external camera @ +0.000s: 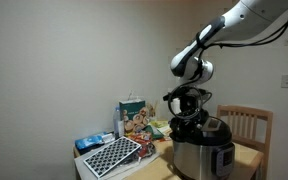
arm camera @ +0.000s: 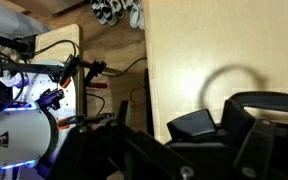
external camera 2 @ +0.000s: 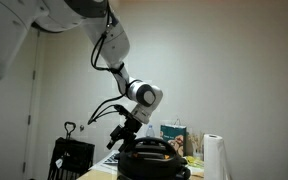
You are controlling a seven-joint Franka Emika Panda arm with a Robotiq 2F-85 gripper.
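Note:
A multicooker with a silver body (external camera: 195, 158) and a black lid (external camera: 217, 130) stands on the table. My gripper (external camera: 189, 113) points down just over the lid's near-left part in the first exterior view. In the second exterior view, the dark gripper (external camera 2: 130, 134) overlaps the black lid (external camera 2: 158, 151), so contact cannot be told. The wrist view has the open gripper's dark fingers along the bottom, with a curved black handle (arm camera: 269, 99) at the right. Nothing shows held. The lid's surface beneath the fingers is mostly hidden.
A black perforated rack (external camera: 114, 156), a blue box (external camera: 92, 142) and a green bag (external camera: 133, 109) sit left of the cooker. A wooden chair (external camera: 246, 112) stands behind it. Bare tabletop (arm camera: 214, 40) and its edge show in the wrist view.

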